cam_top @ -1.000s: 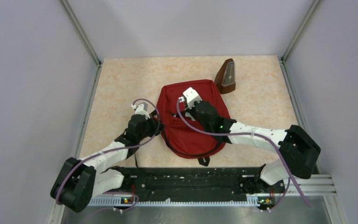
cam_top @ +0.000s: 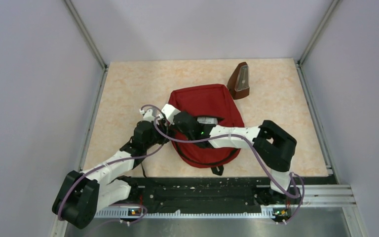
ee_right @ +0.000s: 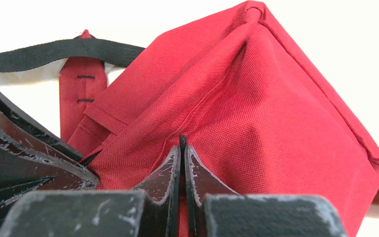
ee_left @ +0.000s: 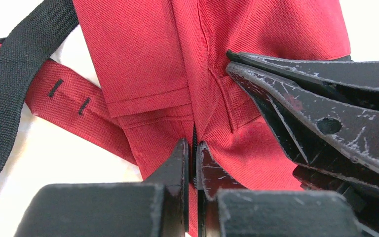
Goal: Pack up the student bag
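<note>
The red bag lies flat on the table, its fabric filling both wrist views. My left gripper is at the bag's left edge, shut on the red fabric beside a dark seam or zipper. My right gripper has come close beside it, shut, its fingertips against the red fabric near a stitched fold; whether any fabric is between them is hard to see. Each wrist view shows the other gripper's dark fingers close by.
A brown case stands at the bag's back right corner. The beige table is clear at the back left and on the right. A black strap lies beside the bag.
My right gripper has moved left across the bag to beside the left one, its arm shifting with it. The left arm has barely moved.
</note>
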